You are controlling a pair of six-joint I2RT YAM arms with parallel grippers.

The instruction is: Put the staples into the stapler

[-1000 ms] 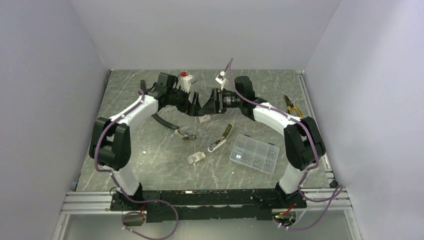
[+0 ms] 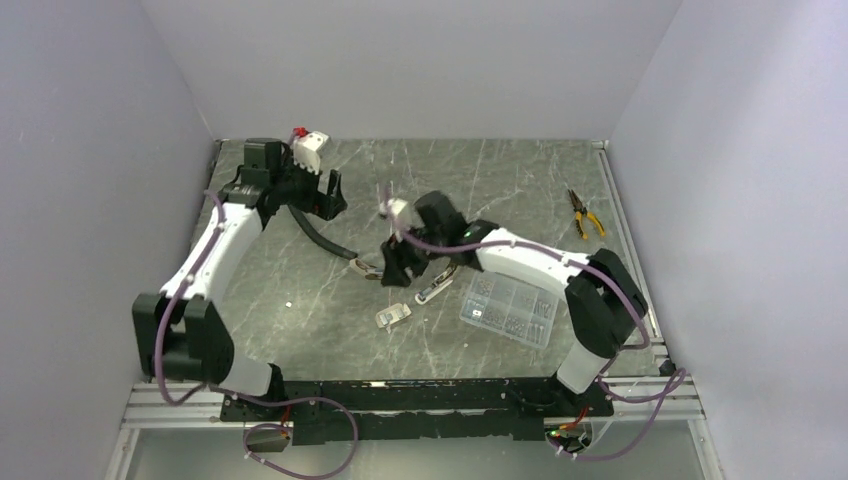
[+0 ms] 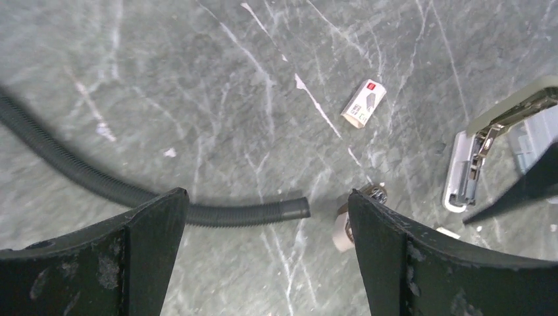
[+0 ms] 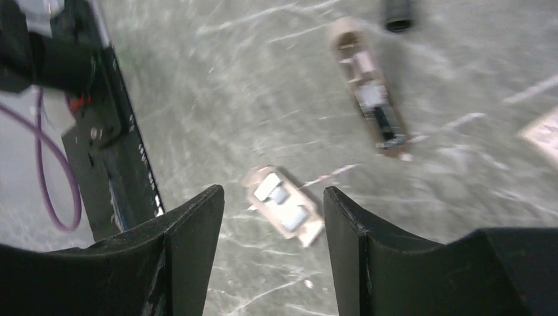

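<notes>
In the top view, the opened white stapler [image 2: 434, 292] lies mid-table, its raised arm partly behind my right gripper [image 2: 396, 272]. A small pale pack [image 4: 284, 203], perhaps the staples, lies below and between the parted fingertips of that open, empty gripper in the right wrist view. Another small white box with a red mark [image 3: 364, 103] sits farther back; the right arm covers it from above. My left gripper [image 2: 330, 198] hangs open at the back left, nothing between its fingers. A brown stapler-like tool [image 4: 368, 85] lies near the dark hose.
A black ribbed hose [image 2: 322, 238] lies left of centre. A clear compartment box [image 2: 512, 308] holds small parts at the right. Yellow-handled pliers [image 2: 583, 215] rest at the far right. The front left is mostly bare.
My right gripper has swung forward and left, towards the front pack, and is blurred by motion. My left gripper has drawn away to the left. The loose objects appear unmoved.
</notes>
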